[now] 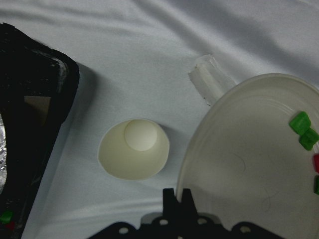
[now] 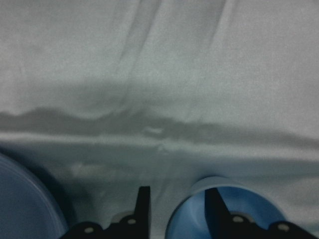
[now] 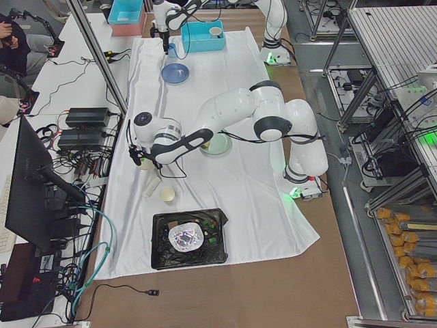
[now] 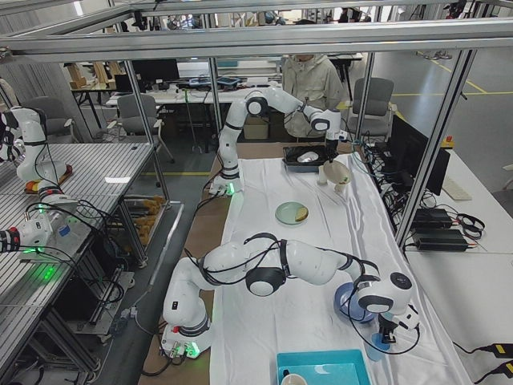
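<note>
My left gripper is shut on the rim of a cream bowl (image 1: pixel 249 159) holding green and red pieces, raised at the cloth's left side in the camera left view. Beside it are a cream cup (image 1: pixel 132 154), a pale strip-like object (image 1: pixel 209 79) and a black tray (image 3: pixel 157 242) with a white, foil-like dish inside. My right gripper is open, one finger over a blue cup (image 2: pixel 244 204), beside a blue plate (image 2: pixel 25 199).
A green plate (image 4: pixel 284 212) with a yellow item lies mid-cloth. A blue bin (image 4: pixel 321 361) with a cup stands at the other end from the black tray. A monitor and cables border the cloth.
</note>
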